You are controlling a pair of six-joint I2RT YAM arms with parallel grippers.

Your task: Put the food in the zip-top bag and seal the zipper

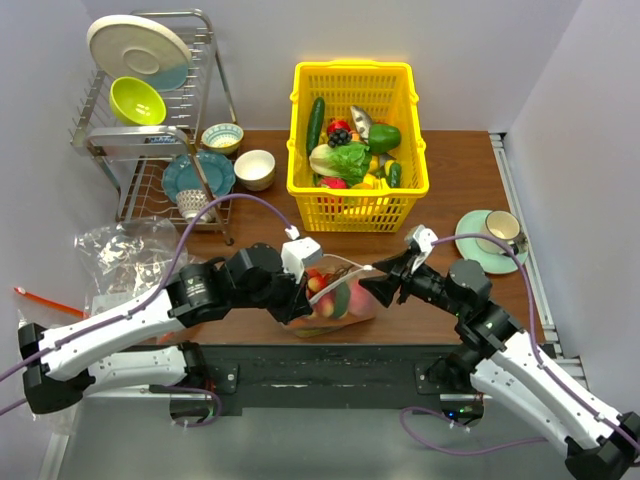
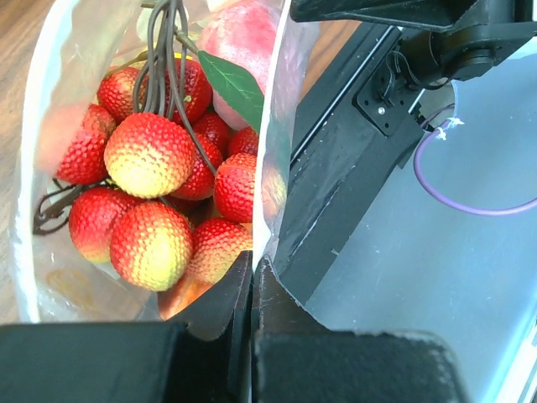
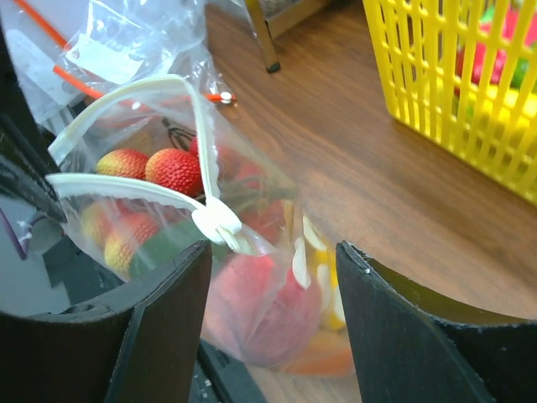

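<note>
The clear zip top bag (image 1: 352,304) stands on the table with its mouth spread, white zipper strips parted, and lychees (image 2: 151,155), a pink fruit (image 2: 241,42) and other food inside. My left gripper is shut on the near edge of the bag's mouth, the thin film running between its fingertips. At the bag's right end, my right gripper stands part open. Its fingers (image 3: 172,311) lie either side of the view of the white zipper slider (image 3: 216,220); whether they touch the bag I cannot tell.
Behind the bag stands a yellow basket (image 1: 358,212) of toy food. A dish rack (image 1: 205,130) and spare plastic bags (image 1: 130,258) are at left. A cup (image 1: 498,228) sits on a saucer at right. Bare table lies right of the bag.
</note>
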